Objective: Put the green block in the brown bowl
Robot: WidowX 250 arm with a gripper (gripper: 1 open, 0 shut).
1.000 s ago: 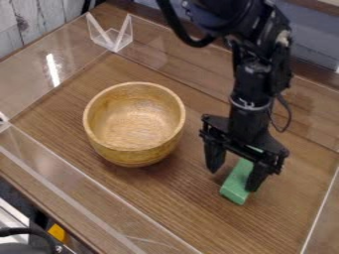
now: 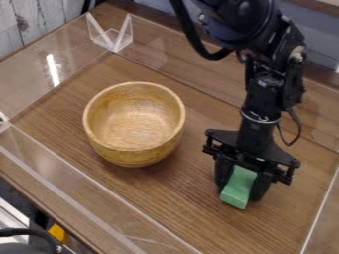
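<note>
The green block (image 2: 239, 190) lies on the wooden table toward the lower right. My black gripper (image 2: 243, 183) is down over it, with a finger on either side of the block. The gripper covers the block's far end, while its near end shows. Whether the fingers press on the block cannot be made out. To the left, the brown bowl (image 2: 95, 124) stands upright and empty, apart from the gripper.
A clear, pointed plastic piece (image 2: 111, 32) sits at the far left. Dark cables and a yellow item (image 2: 57, 232) are by the lower-left table edge. Bare table lies between the bowl and the gripper.
The gripper has come down over the green block from above, and its fingers now stand lower around it. The block and bowl look to be in the same places.
</note>
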